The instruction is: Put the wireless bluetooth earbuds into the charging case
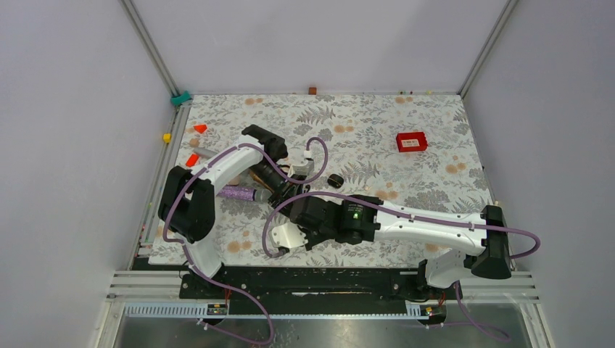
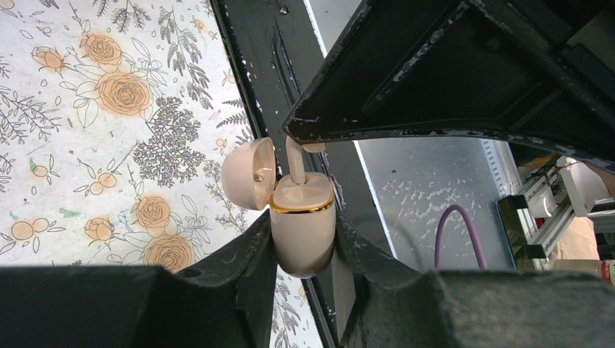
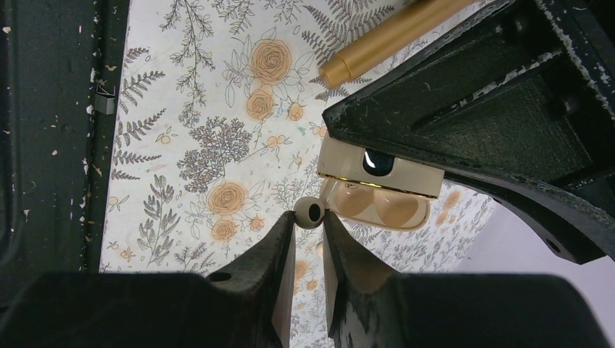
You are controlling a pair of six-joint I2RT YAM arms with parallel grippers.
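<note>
My left gripper is shut on the cream charging case (image 2: 303,243), which has a gold band and its lid (image 2: 248,175) hinged open. In the left wrist view, a slim cream earbud (image 2: 296,161) points stem-down at the case's top, below the dark right-hand finger; whether it sits in its slot I cannot tell. The right wrist view has my right gripper shut on the rounded, dark-tipped end of that earbud (image 3: 307,212). Just beyond it are the case body (image 3: 420,177) and the hollowed lid (image 3: 395,210). From above, both arms hide the case and earbud.
A purple glittery bottle (image 1: 238,193) lies by the left arm. A small black object (image 1: 335,180) sits near the middle, with a red box (image 1: 411,141) at the back right. A gold tube (image 3: 395,42) lies beyond the grippers. The back of the table is mostly clear.
</note>
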